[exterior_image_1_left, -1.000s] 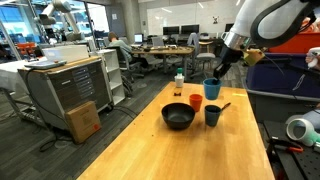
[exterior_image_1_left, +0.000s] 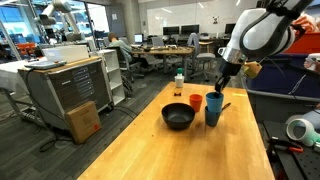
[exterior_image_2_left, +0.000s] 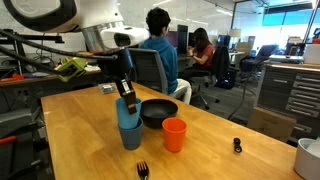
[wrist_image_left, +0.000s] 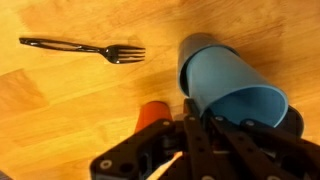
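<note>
My gripper (exterior_image_2_left: 121, 92) is shut on the rim of a light blue cup (wrist_image_left: 225, 78), which hangs tilted from the fingers. Directly beneath it stands a grey-blue cup (exterior_image_2_left: 130, 138), upright on the table. In exterior view 2 the blue cup's lower end overlaps the grey-blue cup's mouth; how far inside it reaches, I cannot tell. From above, in the wrist view, the blue cup hides most of the grey-blue cup (wrist_image_left: 194, 44). Exterior view 1 has the blue cup (exterior_image_1_left: 214, 101) just above the grey-blue cup (exterior_image_1_left: 211, 118).
An orange-red cup (exterior_image_2_left: 174, 134) and a black bowl (exterior_image_2_left: 158, 112) stand close beside the two cups. A black fork (wrist_image_left: 85, 48) lies on the wooden table (exterior_image_1_left: 165, 150) nearby. Toward the table's near end in exterior view 1 the surface is clear.
The blue cup, held throughout, has come down in exterior view 1, from higher above the grey-blue cup to right over it. The other items have not moved.
</note>
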